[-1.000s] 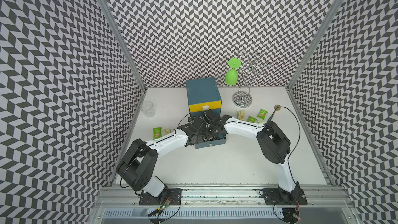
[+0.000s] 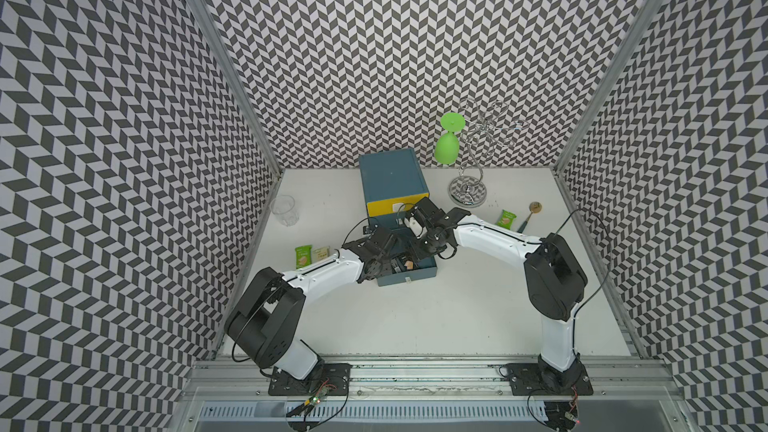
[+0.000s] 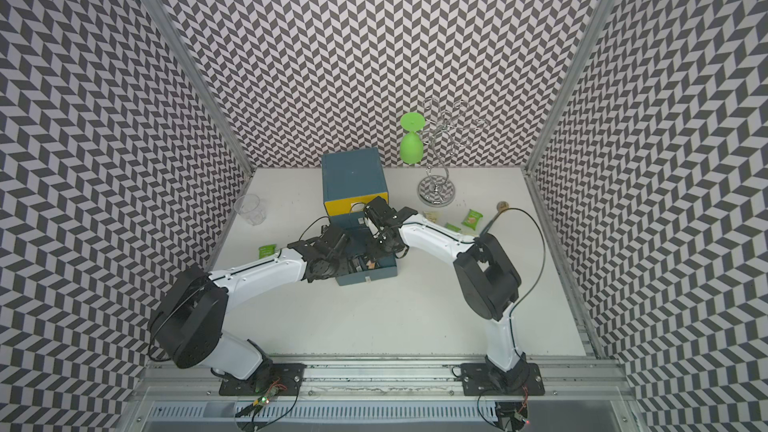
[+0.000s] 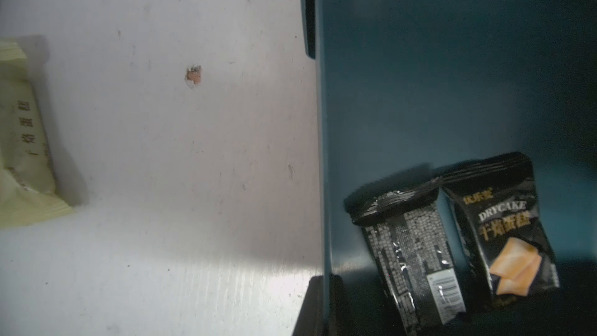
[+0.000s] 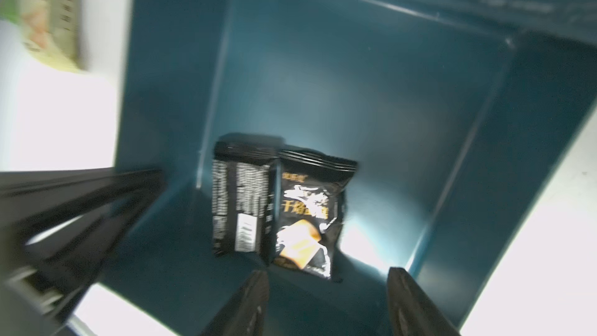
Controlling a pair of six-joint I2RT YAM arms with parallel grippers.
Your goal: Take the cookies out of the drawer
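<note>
The pulled-out teal drawer (image 5: 373,99) holds two black cookie packets side by side, one barcode side up (image 4: 413,261), one showing orange cake (image 4: 497,230). My left gripper is shut at the drawer's left wall, with the wall at its fingers; no packet is held. My right gripper stands open above the drawer, fingertips just short of the packets, nothing between them.
The drawer unit (image 2: 392,172) stands behind. Green and pale packets (image 2: 303,256) lie left and right on the table. A glass (image 2: 285,209) is at the back left, a chrome stand (image 2: 467,190) at the back right. The front table is clear.
My right arm has risen and shifted back and right from low over the drawer. My left arm stays in place.
</note>
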